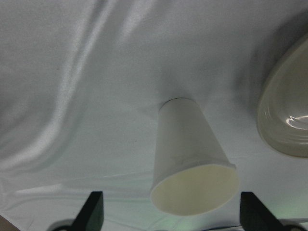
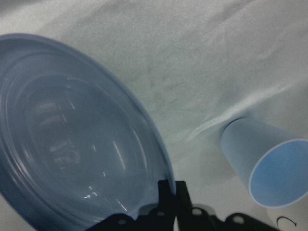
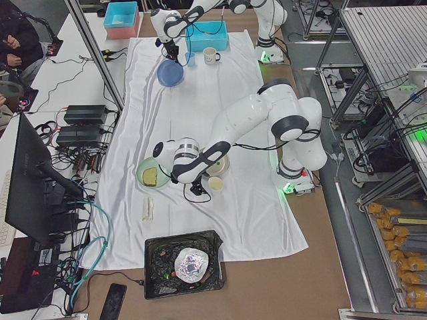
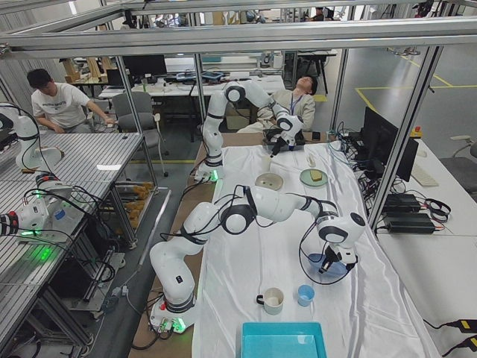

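Note:
My left gripper is open over a white paper cup (image 1: pixel 183 134), beside a beige bowl (image 1: pixel 286 113); nothing is between its fingers. My right gripper is shut on the rim of a blue plate (image 2: pixel 72 130). A blue cup (image 2: pixel 255 149) stands beside the plate. In the camera left view a green plate (image 3: pixel 145 180) with a yellow piece lies left of the left arm.
A white mug (image 4: pixel 273 302) and teal tray (image 4: pixel 283 335) are at the right arm's end of the table. A black tray (image 3: pixel 160 267) with a foil item is at the other end. The cloth's middle is clear.

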